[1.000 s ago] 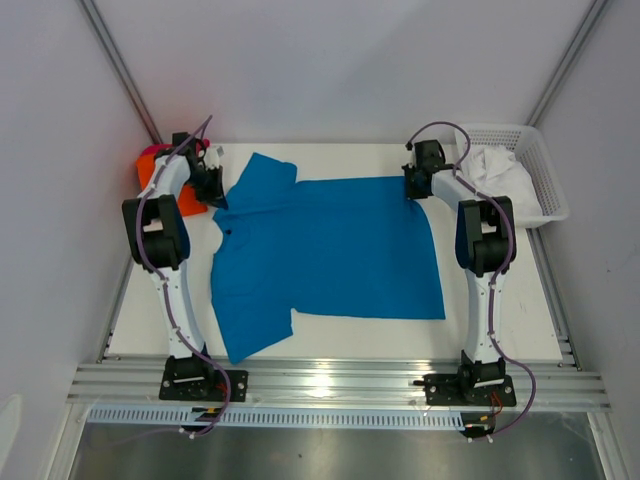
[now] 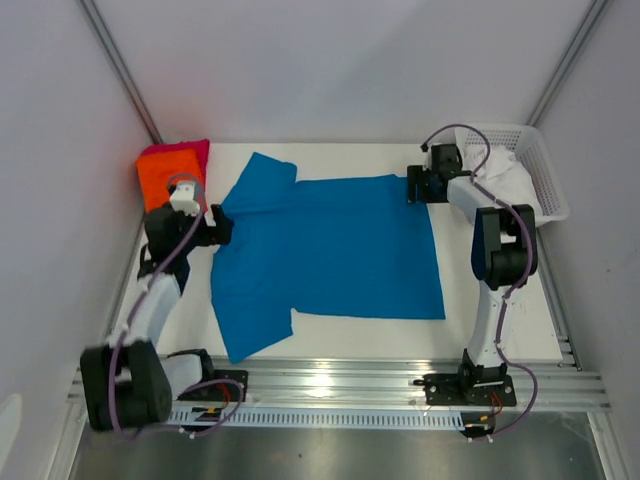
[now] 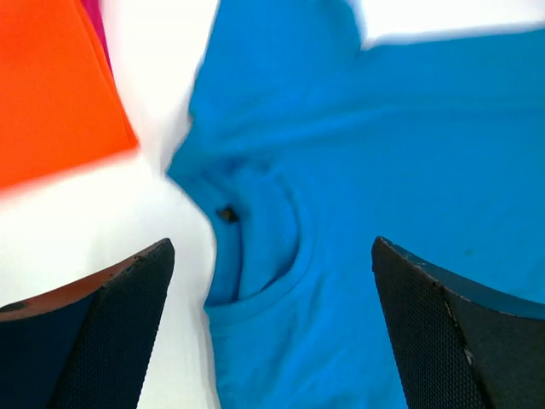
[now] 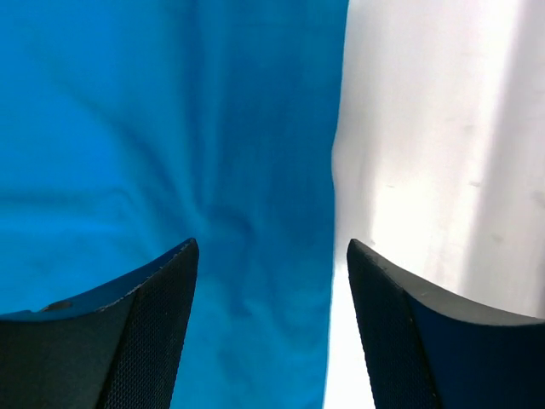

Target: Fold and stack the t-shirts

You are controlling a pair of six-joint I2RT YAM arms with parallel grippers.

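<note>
A blue t-shirt (image 2: 330, 250) lies spread on the white table, one sleeve pointing up at the back left and the other toward the front left. My left gripper (image 2: 214, 228) hangs over the shirt's left edge, open; in the left wrist view its fingers frame bunched blue folds (image 3: 264, 230). My right gripper (image 2: 418, 183) is over the shirt's upper right corner; in the right wrist view the fingers stand apart above the blue edge (image 4: 281, 170), with nothing seen between them but the shirt and table below.
Red and orange folded cloths (image 2: 165, 175) lie at the back left. A white basket (image 2: 545, 185) with white cloth stands at the back right. The bare table (image 2: 500, 330) shows along the front and right.
Both grippers have opened from narrower. The left arm has swung down toward the front, now blurred; the right gripper has shifted slightly to the right.
</note>
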